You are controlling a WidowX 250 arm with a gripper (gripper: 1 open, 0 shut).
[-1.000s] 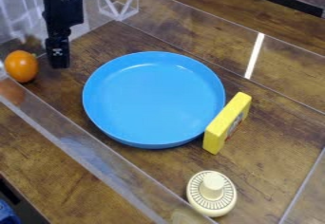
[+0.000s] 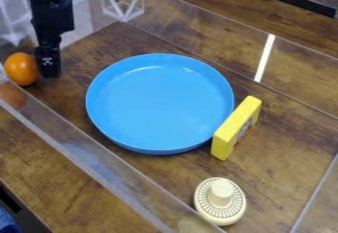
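Note:
The dark gripper [image 2: 46, 59] hangs low at the upper left, open, its fingertips just right of an orange round object [image 2: 22, 72] and close to it. Whether they touch it is hard to tell. A large blue plate [image 2: 158, 101] lies on the wooden table to the right of both.
A yellow box [image 2: 235, 128] stands at the plate's right edge. A white round lidded object [image 2: 220, 203] is at the bottom right. Clear panels border the work area. The wooden surface right of the yellow box is mostly clear.
The gripper has moved slightly left and down, toward the orange object. The plate, box and other things are unchanged.

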